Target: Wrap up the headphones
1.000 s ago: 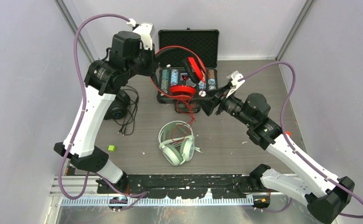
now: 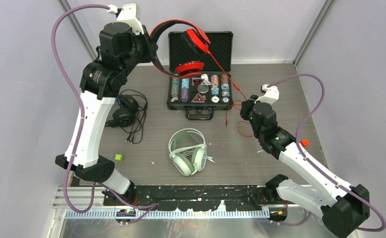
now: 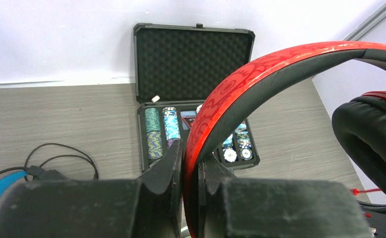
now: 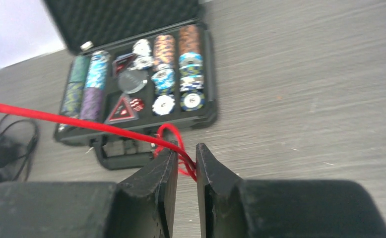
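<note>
Red-and-black headphones (image 2: 192,41) hang in the air, their band held in my left gripper (image 2: 150,47). In the left wrist view that gripper is shut on the red band (image 3: 221,94). The red cable (image 2: 221,69) runs from an earcup down to my right gripper (image 2: 248,104), lower and to the right, with loops dangling below. In the right wrist view the taut cable (image 4: 106,126) enters between the fingertips of that gripper, which are close together around it.
An open poker-chip case (image 2: 200,44) stands at the back. Pale green headphones (image 2: 198,157) lie at front centre, black headphones (image 2: 124,115) at left, under the left arm's side. Small green (image 2: 118,157) and orange (image 2: 304,143) blocks lie near either edge. The right of the table is fairly clear.
My left gripper has risen up and leftward with the headphones. My right gripper has moved right, drawing the red cable out taut and its loops off the green headphones.
</note>
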